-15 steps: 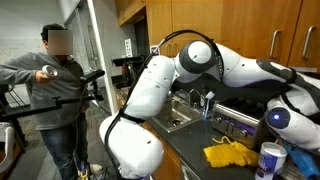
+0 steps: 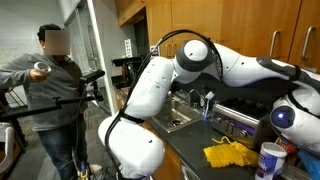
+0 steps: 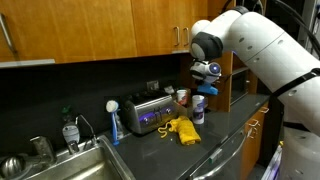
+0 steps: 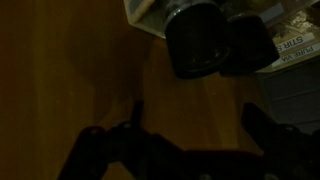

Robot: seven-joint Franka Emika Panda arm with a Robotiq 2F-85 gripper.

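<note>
In the wrist view my gripper stands open, its dark fingers [image 4: 258, 122] wide apart with only bare wooden surface [image 4: 165, 95] between them. Two dark round caps, a nearer one [image 4: 196, 42] and another beside it [image 4: 250, 45], lie just beyond the fingers, apart from them. The view is dim, and what the caps belong to is mostly hidden. Exterior view 2 has the arm's wrist [image 3: 207, 72] at the far end of the counter, by the open wooden cabinet.
A yellow cloth [image 2: 230, 153] and a white-and-blue canister [image 2: 269, 160] occupy the counter near the arm. Behind them stands a metal toaster [image 3: 150, 108]. The sink [image 3: 75, 160] is at the other end, with clear dark counter [image 3: 150, 155] between. A person [image 2: 60, 90] stands at left.
The arm's wrist end has shifted slightly right in exterior view 1, its blue part nearer the frame edge. Cloth and canister have stayed put.
</note>
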